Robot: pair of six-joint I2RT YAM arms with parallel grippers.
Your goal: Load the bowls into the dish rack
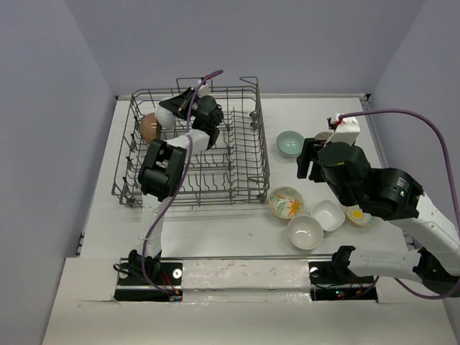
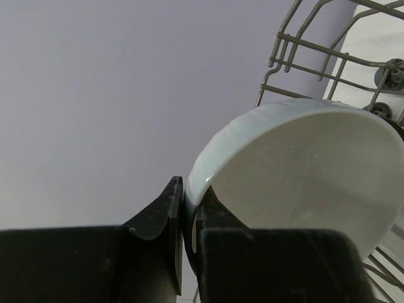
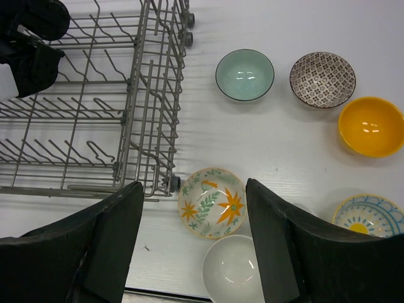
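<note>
In the dish rack (image 1: 231,187), my left gripper is shut on the rim of a white bowl (image 2: 303,164), held tilted on its side at the back left beside a brown bowl (image 1: 149,128). My right gripper stands open above the bowls right of the rack. Below it lie a flowered bowl (image 3: 211,202), a white bowl (image 3: 230,268), a green bowl (image 3: 244,74), a speckled bowl (image 3: 322,79), a yellow bowl (image 3: 370,126) and a blue-patterned bowl (image 3: 369,218).
A square white bowl (image 1: 328,215) sits among the others. Grey walls surround the white counter (image 1: 215,233). The counter in front of the rack is clear.
</note>
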